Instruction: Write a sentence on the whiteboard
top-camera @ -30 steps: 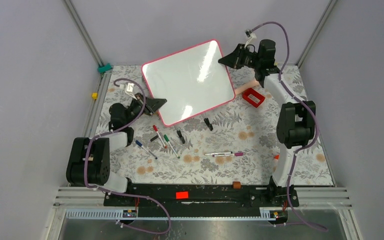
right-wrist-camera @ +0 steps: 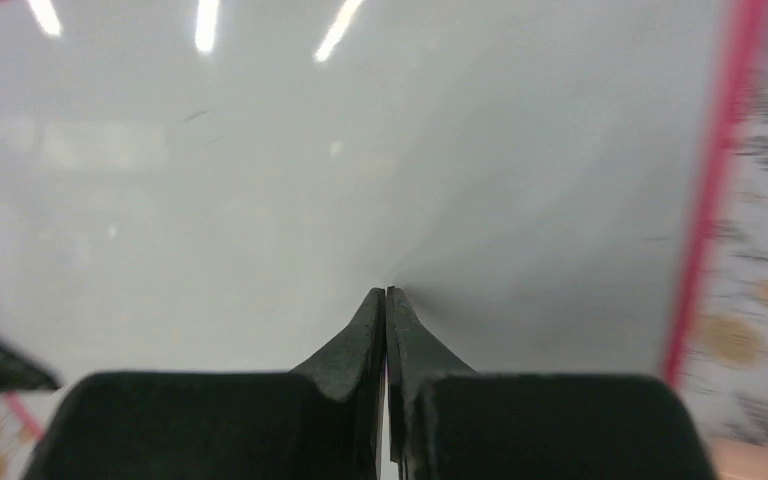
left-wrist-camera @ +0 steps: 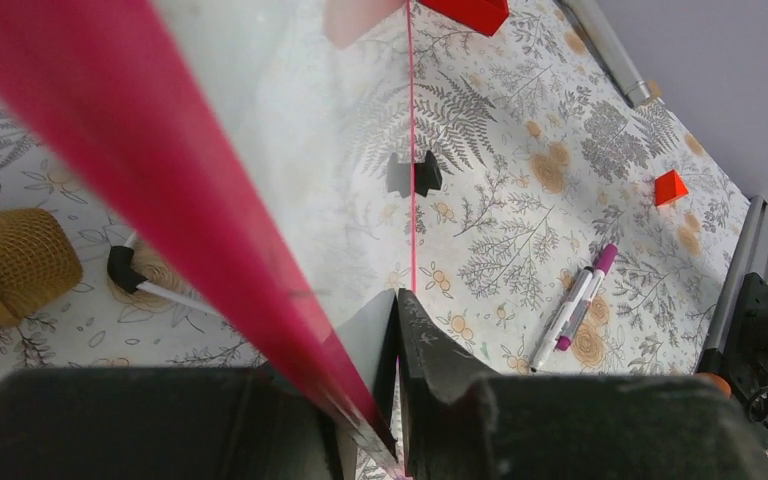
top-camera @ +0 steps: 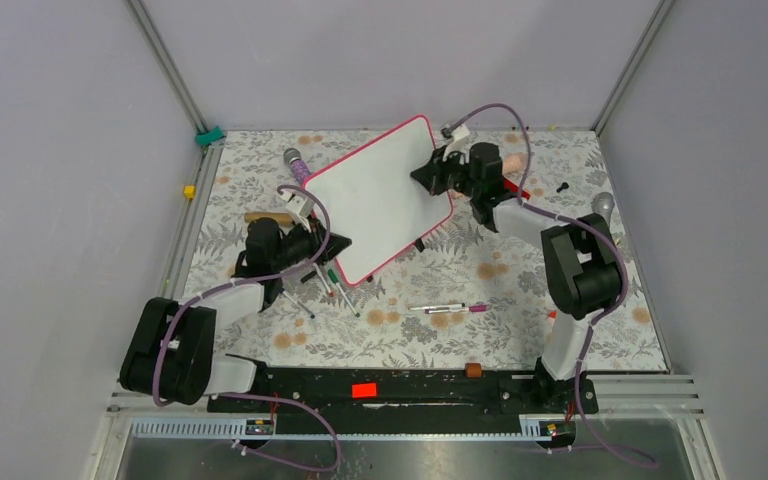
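The white board with a pink rim lies tilted over the patterned table in the top view. My left gripper is shut on the whiteboard at its lower left edge; in the left wrist view the pink rim runs down between the fingers. Over the board's right part, my right gripper is shut with nothing between its fingertips. Whether those tips touch the surface I cannot tell. No writing stands out. A green marker, a red marker and a blue marker lie near the left gripper.
A white pen with purple ends lies beside another in the middle front. A red box and a silver object are at the right. A purple microphone lies back left. Front right is largely clear.
The board has come lower and towards the front. My left gripper moved forward with it. My right gripper travelled left from the board's right edge to over its surface. The right gripper's fingers closed there without getting hold of the board.
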